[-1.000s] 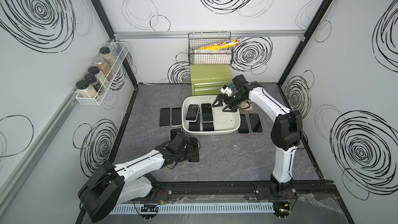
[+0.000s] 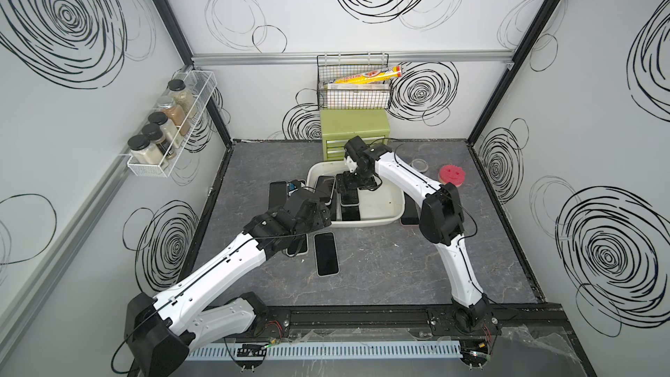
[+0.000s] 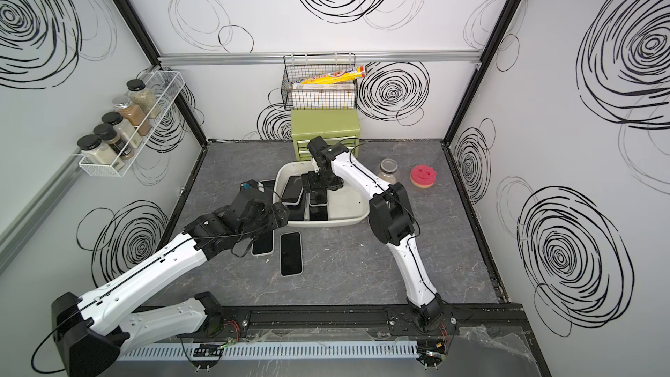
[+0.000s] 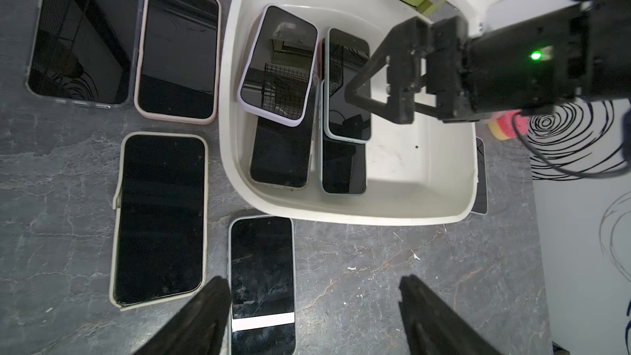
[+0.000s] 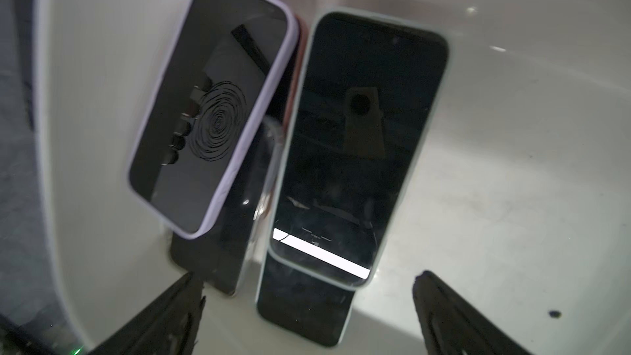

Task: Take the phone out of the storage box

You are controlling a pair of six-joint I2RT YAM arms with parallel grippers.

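Observation:
A white storage box (image 4: 414,203) holds several stacked phones: a lilac-cased phone (image 5: 203,105) on a dark phone (image 4: 279,157), and a pale-cased phone (image 5: 355,144) on another phone (image 5: 302,302). My right gripper hangs open over these phones, nothing between its fingers. My left gripper is raised in front of the box, fingers apart and empty, above the phones on the table, including a silver-edged phone (image 4: 261,269) and a beige-cased phone (image 4: 157,217).
More phones lie left and right of the box. A green drawer cabinet (image 2: 354,122) stands behind it, with a jar (image 3: 387,173) and a pink round object (image 2: 451,174) at back right. The front right table is clear.
My right arm has swung left from the box's right end to over its phones. My left arm has risen and moved toward the box.

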